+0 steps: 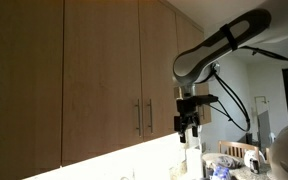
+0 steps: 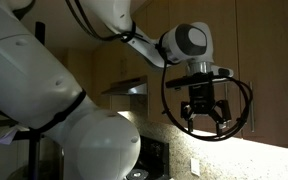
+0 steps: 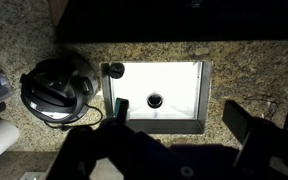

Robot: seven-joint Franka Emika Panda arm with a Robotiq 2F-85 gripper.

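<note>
High above a counter, my gripper points straight down, and its two dark fingers stand well apart with nothing between them. In the second exterior view the gripper [image 2: 207,120] hangs in front of the wooden cabinets, its fingers spread. From the first exterior view, the gripper [image 1: 188,132] shows beside the cabinet handles. Far below it in the wrist view lies a pale sink [image 3: 174,82] with a dark round drain [image 3: 154,101]. A small green item [image 3: 122,106] shows at the left finger's tip; whether it belongs to the gripper is unclear.
A black kettle-like appliance [image 3: 56,88] stands left of the sink on the speckled counter [image 3: 234,75]. Closed wall cabinets [image 1: 102,80] rise close by the arm. A blue-and-white item [image 1: 221,172] sits low at the right. Counter right of the sink looks mostly clear.
</note>
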